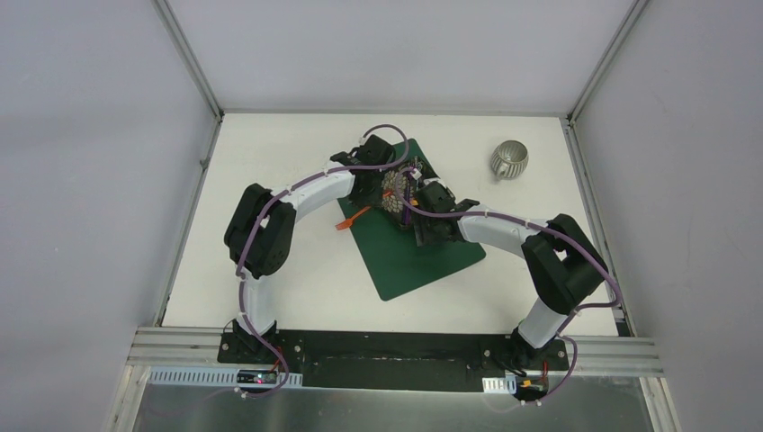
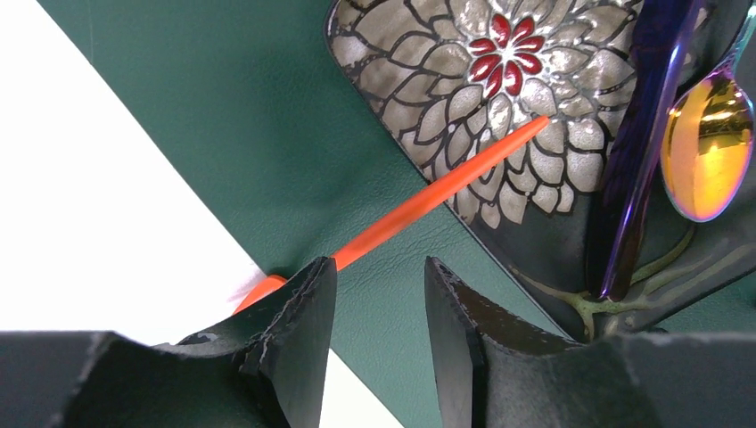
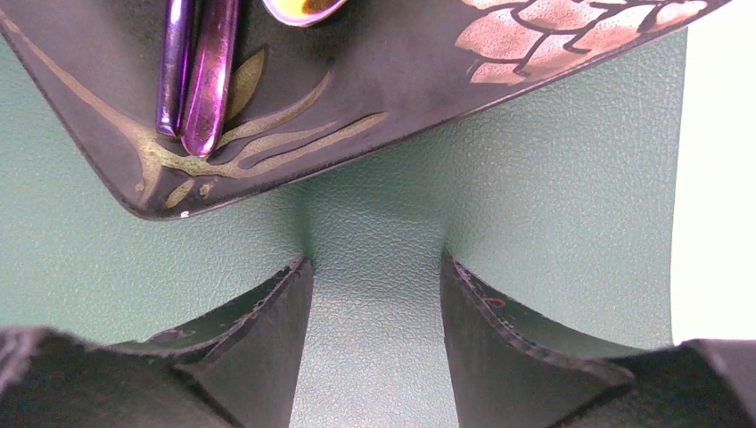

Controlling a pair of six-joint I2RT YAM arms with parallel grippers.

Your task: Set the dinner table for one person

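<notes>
An orange utensil (image 1: 346, 224) (image 2: 412, 209) lies diagonally, its handle resting on the patterned dark tray (image 2: 392, 76) (image 3: 383, 80) and its head off on the mat's left edge. My left gripper is open above that handle, nothing held. The tray carries a purple knife, a shiny spoon and, in the right wrist view, purple handles (image 3: 209, 89). My right gripper stands open over bare mat beside the tray's edge. In the top view both wrists hide much of the tray.
The green mat (image 1: 405, 274) lies mid-table. A ribbed silver mug (image 1: 509, 155) stands at the back right. The white table (image 1: 261, 144) is clear at the left and front.
</notes>
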